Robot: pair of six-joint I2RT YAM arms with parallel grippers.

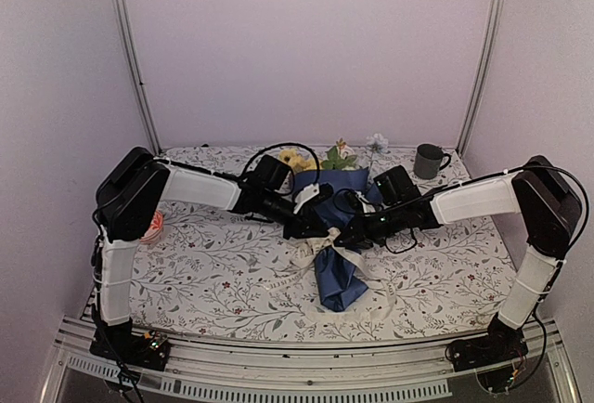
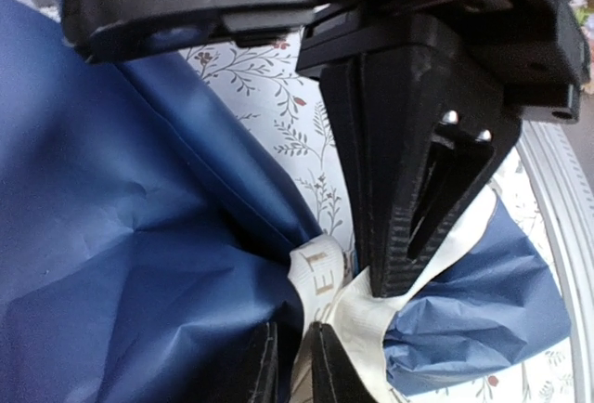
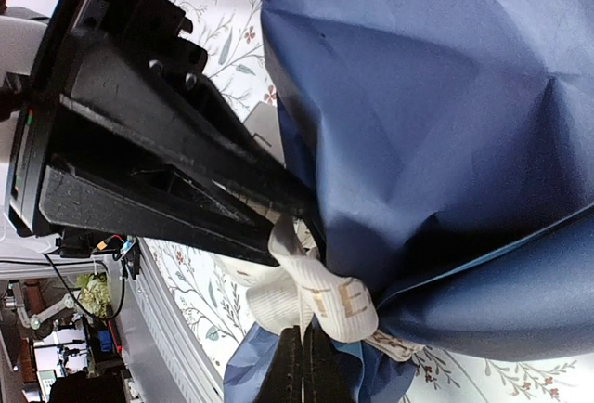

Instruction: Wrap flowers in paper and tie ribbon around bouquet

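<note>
The bouquet's blue wrapping (image 1: 342, 278) lies mid-table, gathered at a waist, with flowers (image 1: 339, 155) at its far end. A cream ribbon with printed letters (image 3: 342, 308) is looped at that waist, and its loose tails trail over the table. From the left, my left gripper (image 1: 316, 230) reaches the waist with its fingers part open. In the right wrist view its fingers (image 3: 176, 213) stand apart, a ribbon fold at their tips. My right gripper (image 1: 342, 238) is shut at the waist's right side, a thin ribbon strand running into its fingertips (image 3: 302, 361).
A dark mug (image 1: 430, 162) stands at the back right. At the left, a red-and-white round item (image 1: 154, 227) is partly behind the left arm. The front corners of the patterned table are clear, and a metal rail (image 1: 306, 389) borders the front.
</note>
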